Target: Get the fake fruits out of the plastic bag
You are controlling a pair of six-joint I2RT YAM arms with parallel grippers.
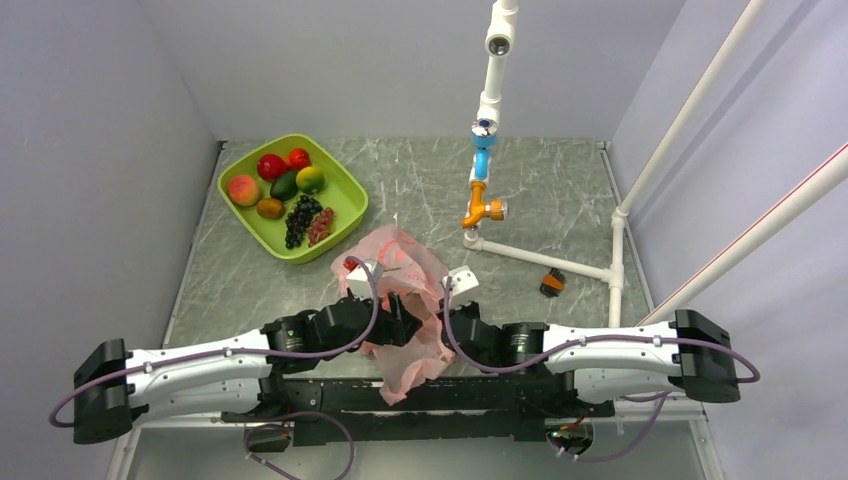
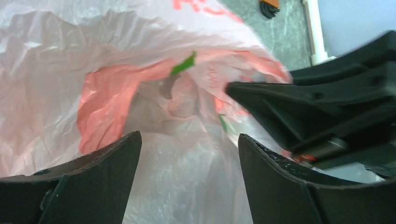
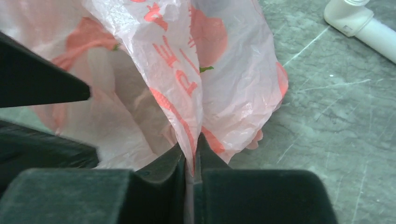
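Observation:
The crumpled pink-white plastic bag (image 1: 405,260) lies at the front middle of the table, its mouth spread toward me. My right gripper is shut on a gathered fold of the bag's edge. My left gripper is parted at the bag's mouth, facing inside, with no fruit between its fingers; thin film (image 2: 177,177) shows beyond and between them. No fruit can be made out inside the bag. Several fake fruits, among them a peach (image 1: 243,190), an avocado (image 1: 284,186) and black grapes (image 1: 301,221), rest in the green basin.
The green basin (image 1: 352,205) stands at the back left, with bare space at its right side. White pipework with an orange valve (image 1: 478,207) rises behind the bag. A small orange-black object (image 1: 552,283) lies to the right.

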